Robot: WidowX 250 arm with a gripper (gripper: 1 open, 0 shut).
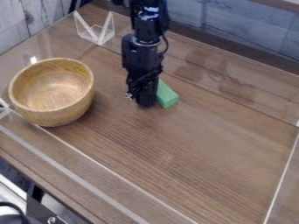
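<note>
A black robot arm reaches down from the top centre, its gripper (143,94) low against the near-left end of a green block (163,94) on the wooden table (198,166). The fingertips are dark and overlap the block's edge; whether anything is between them is hard to see.
A wooden bowl (52,93) stands at the left. A small white wire-like object (96,28) lies at the back left. The right and front of the table are clear.
</note>
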